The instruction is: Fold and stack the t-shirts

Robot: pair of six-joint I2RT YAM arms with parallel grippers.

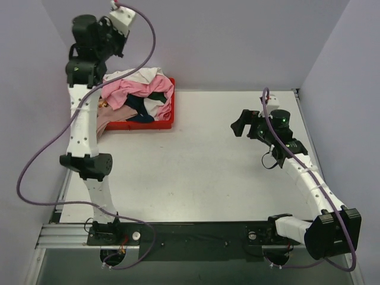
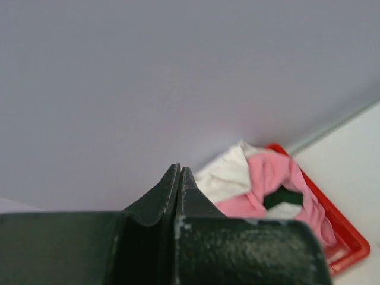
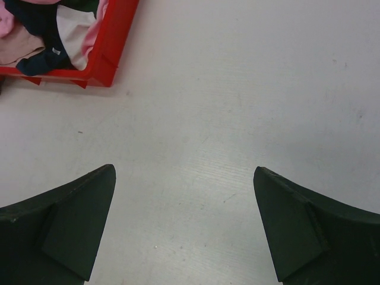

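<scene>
Crumpled shirts fill the red bin at the back left in the top view: a white shirt [image 1: 145, 75] on top, a pink shirt [image 1: 127, 89] below it, and dark ones further down. In the left wrist view the white shirt [image 2: 228, 175] lies beyond the fingertips, clear of them. My left gripper is raised high, its fingers pressed together with no cloth between them. Over the right half of the table, my right gripper [image 1: 242, 122] hangs with its fingers [image 3: 71, 219] wide apart and only bare tabletop between them.
The red bin [image 1: 145, 125] stands against the back wall, with light pink cloth [image 1: 113, 116] draped over its left front. The white table [image 1: 190, 166] is bare across its middle and front. Walls close in the left, back and right sides.
</scene>
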